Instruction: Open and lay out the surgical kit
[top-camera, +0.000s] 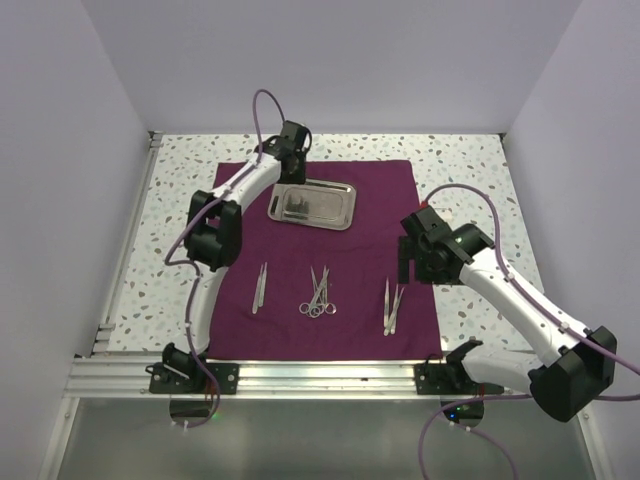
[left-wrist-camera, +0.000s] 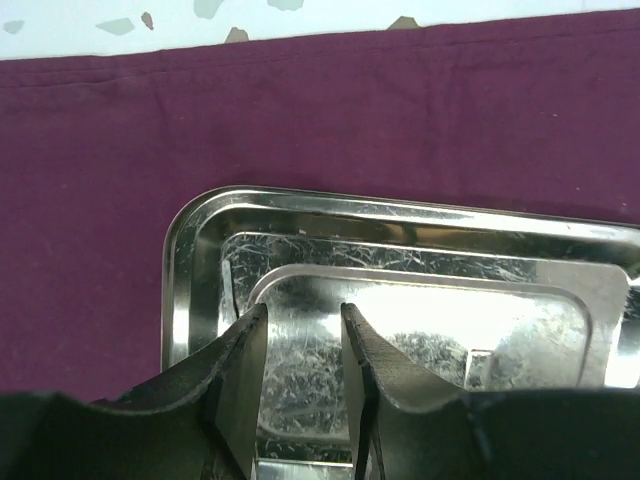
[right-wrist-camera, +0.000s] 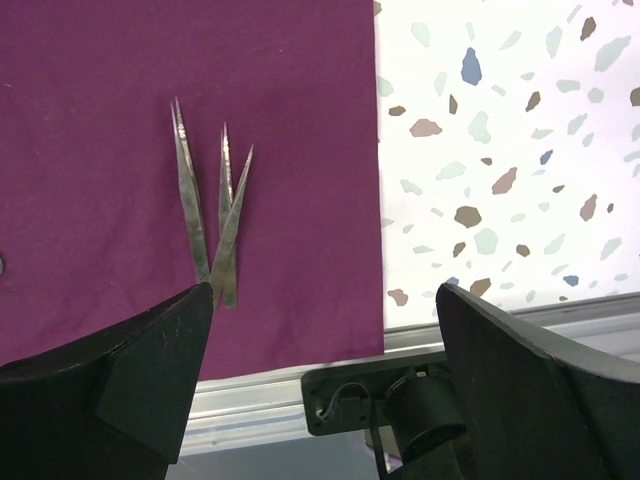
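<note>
A shiny metal tray (top-camera: 325, 208) lies at the back of the purple cloth (top-camera: 270, 330), and it looks empty apart from reflections. Over its left end hovers my left gripper, open, with only the tray's floor seen between its fingers. At the cloth's front left lie two slim instruments (top-camera: 260, 288) side by side. Several scissors-like tools with ring handles (top-camera: 318, 300) form a group at front middle. Several tweezers rest at front right, two of them crossing. Above the right cloth edge, my right gripper stands open and empty.
Speckled white table (top-camera: 470, 300) shows around the cloth. A metal rail (top-camera: 300, 375) runs along the front edge. Bare cloth lies between the tray and the instruments. Grey walls (top-camera: 330, 70) close off the back and sides.
</note>
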